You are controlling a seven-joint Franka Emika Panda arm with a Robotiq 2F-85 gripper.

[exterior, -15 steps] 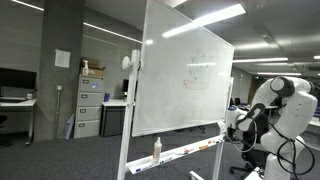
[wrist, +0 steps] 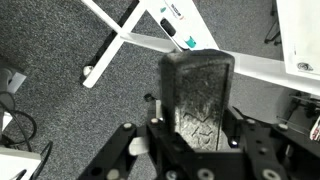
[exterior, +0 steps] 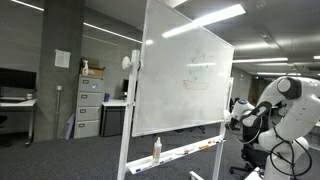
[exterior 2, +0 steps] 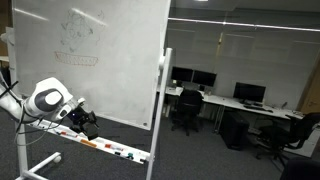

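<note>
A dark block with a worn grey face, which looks like a board eraser (wrist: 198, 88), stands up between the fingers in the wrist view. My gripper is shut on it. In exterior view 2 the gripper (exterior 2: 88, 122) and its dark load are at the lower left of the whiteboard (exterior 2: 115, 75), close to the tray (exterior 2: 112, 147). Whether the block touches the board cannot be told. Faint drawing marks (exterior 2: 80, 38) and a small reddish boxed scribble (exterior 2: 76, 60) are on the board.
Several markers lie along the tray, and a spray bottle (exterior: 157, 150) stands at its far end from the arm. Board posts (exterior 2: 160, 105) and feet stand on the carpet. Desks (exterior 2: 235, 105) and chairs (exterior 2: 187, 110) are farther back.
In exterior view 1 the arm's forearm and wrist have shifted somewhat upward beside the board's edge. The board and the bottle have stayed put.
</note>
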